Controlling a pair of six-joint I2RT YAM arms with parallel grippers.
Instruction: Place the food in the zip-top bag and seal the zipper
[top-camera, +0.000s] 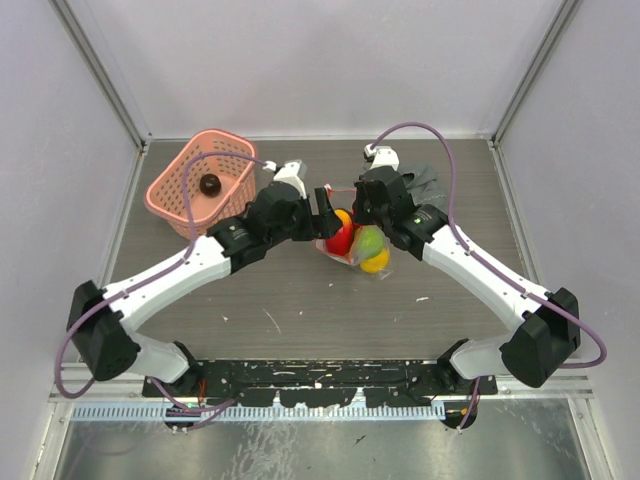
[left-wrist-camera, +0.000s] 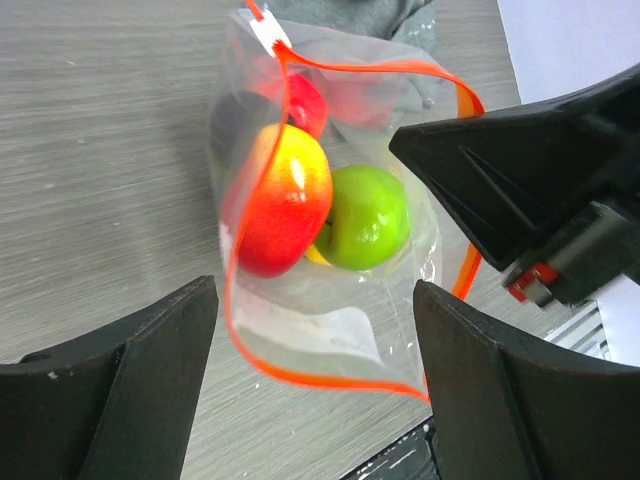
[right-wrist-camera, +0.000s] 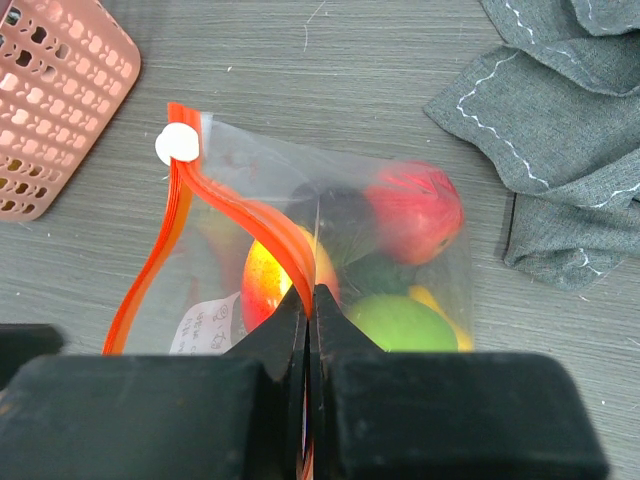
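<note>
The zip top bag (right-wrist-camera: 240, 150) with orange zipper stands open mid-table, holding a red-yellow mango (left-wrist-camera: 285, 210), a green fruit (left-wrist-camera: 365, 215), a red fruit (right-wrist-camera: 415, 215) and yellow items. My right gripper is shut on the bag's zipper edge. My left gripper hangs open at the bag's mouth, nothing between its fingers.
A pink basket (top-camera: 170, 197) at the back left holds one dark round item (top-camera: 210, 185). Grey cloth (right-wrist-camera: 560, 120) lies behind and right of the bag. The front of the table is clear.
</note>
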